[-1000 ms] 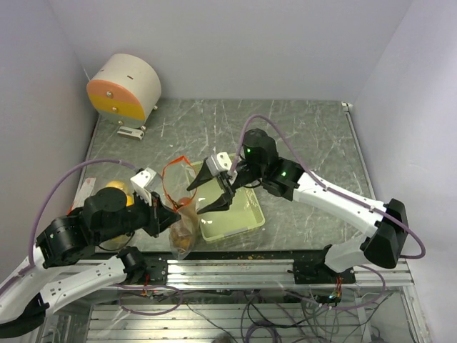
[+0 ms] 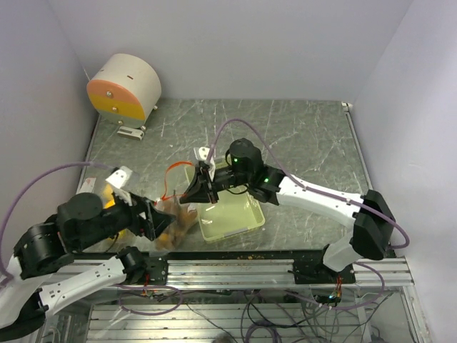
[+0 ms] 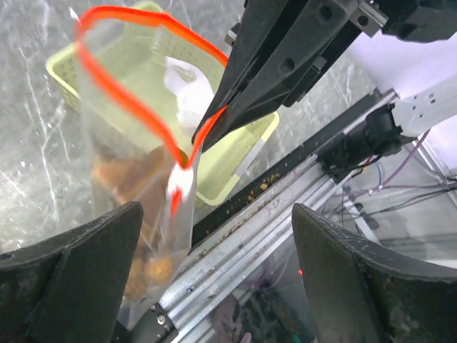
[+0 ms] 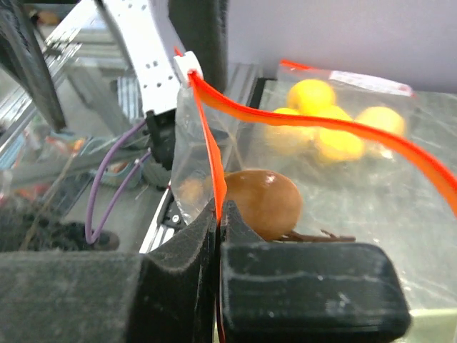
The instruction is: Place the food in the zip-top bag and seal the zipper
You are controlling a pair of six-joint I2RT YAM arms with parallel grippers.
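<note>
A clear bag with an orange zipper rim point(image 3: 136, 86) hangs with its mouth spread, brown food point(image 4: 263, 203) inside it. My right gripper is shut on the bag's orange edge, as the right wrist view shows. In the top view this gripper point(image 2: 187, 201) sits at the bag's right side. My left gripper stands open, its fingers point(image 3: 350, 271) wide apart and no bag held between them; the bag point(image 3: 136, 193) is just beyond them. From above, the left gripper point(image 2: 158, 220) is close by the bag's left side.
A pale green tray point(image 2: 232, 214) lies under the right arm. Another clear bag with yellow, round food point(image 4: 314, 121) rests at the left, partly behind the left arm. A cream bread box point(image 2: 125, 89) stands at the back left. The table's right half is clear.
The left gripper was at the bag's rim; it has opened and drawn off to the left. The right gripper has moved left and shut on the rim.
</note>
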